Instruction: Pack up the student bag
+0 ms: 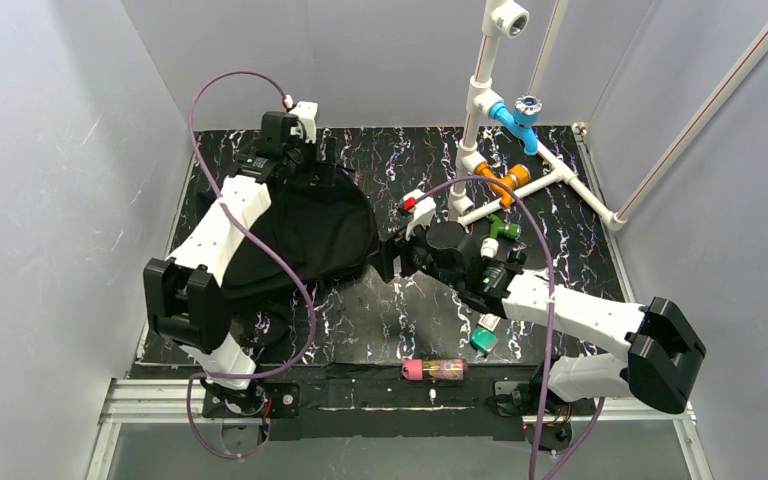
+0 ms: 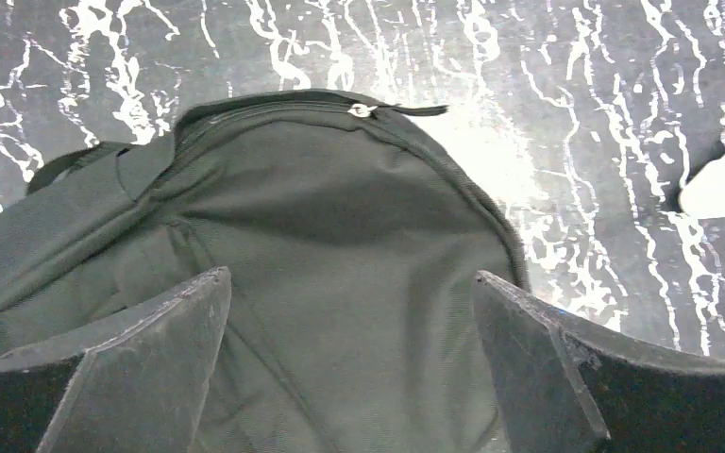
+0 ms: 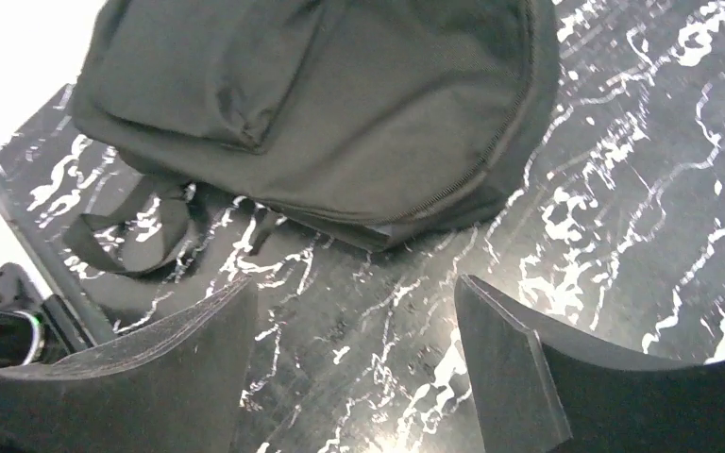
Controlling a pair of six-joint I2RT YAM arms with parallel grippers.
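The black bag (image 1: pixel 315 235) lies flat on the left half of the dark marbled table. Its zipper pull (image 2: pixel 362 110) shows near the top edge in the left wrist view. Over the bag's far end, my left gripper (image 1: pixel 325 168) is open, its fingers (image 2: pixel 142 354) wide apart with only the bag's cloth below. At the bag's right edge in the top view stands my right gripper (image 1: pixel 384 262). Its fingers (image 3: pixel 519 359) are apart too, with bare table between them. In the right wrist view, the bag (image 3: pixel 387 123) and a loose strap (image 3: pixel 137 260) lie beyond the fingertips.
A pink bottle (image 1: pixel 434 370) lies at the front edge. Beside the right arm are a green item (image 1: pixel 483 339) and another green thing (image 1: pixel 503 228). White pipes (image 1: pixel 480 110) with blue and orange fittings stand at the back right. Table between bag and bottle is bare.
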